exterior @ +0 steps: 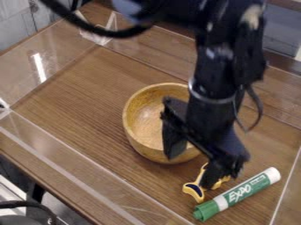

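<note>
My black gripper (202, 139) is low over the front right part of a tan round bowl (147, 110), its several fingers spread open and pointing down, with nothing visible held. A yellow and dark object (196, 191) lies just below the fingers, partly hidden by them. A green and white EXPO marker (235, 195) lies on the wooden table to its right. The gripper hides much of the bowl.
Bare wooden table (65, 119) stretches to the left of the bowl. A clear plastic item (97, 26) sits at the top left, near the table's edge.
</note>
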